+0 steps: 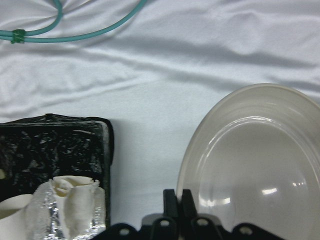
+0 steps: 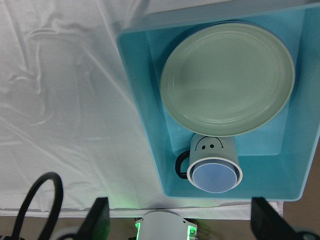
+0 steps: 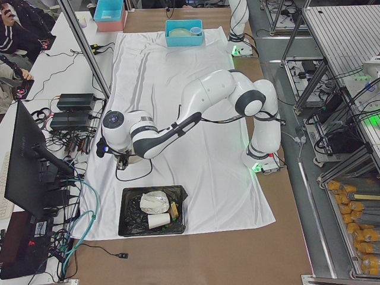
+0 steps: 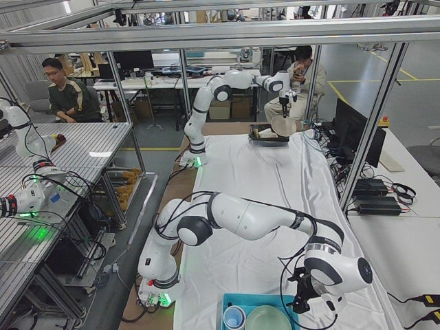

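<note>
My left gripper is shut on the rim of a greyish-white plate (image 1: 257, 165), held just beside the black-lined bin (image 3: 124, 219); in the camera left view the arm mostly hides it. The bin holds crumpled foil and paper (image 1: 75, 210) and a white cup (image 3: 159, 219). My right gripper is open above the blue tub (image 2: 142, 100), with nothing between its fingers. In that tub are a pale green plate (image 2: 227, 80) and a smiley mug (image 2: 210, 150).
The white cloth (image 3: 172, 89) between bin and tub is mostly clear. Teal cables (image 1: 85, 36) and a monitor (image 3: 29, 166) line one side, and metal frame posts stand beside the cloth.
</note>
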